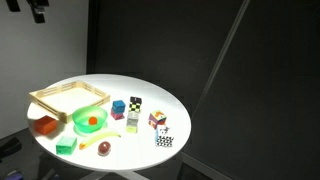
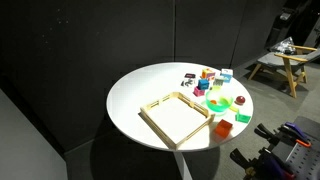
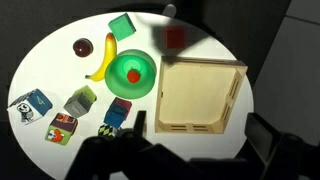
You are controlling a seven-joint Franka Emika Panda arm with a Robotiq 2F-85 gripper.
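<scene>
High above the white oval table (image 3: 55,155), my gripper is open in the wrist view, its two dark fingers far apart and nothing between them. In exterior view 1 the gripper (image 1: 25,9) shows at the top left corner, well clear of everything. A shallow wooden tray (image 3: 163,100) stands on the table, empty. Beside it sits a green bowl (image 3: 116,88) with a small red-orange round thing (image 3: 134,76) in it. A yellow banana (image 3: 101,66) lies against or close to the bowl. The red block (image 3: 175,37) is near the tray's edge.
A green block (image 3: 121,26) and a dark red ball (image 3: 82,47) lie near the banana. Several patterned and coloured blocks cluster on the other side, among them a grey one (image 3: 80,101) and a blue one (image 3: 118,110). Bare tabletop surrounds the tray's outer sides.
</scene>
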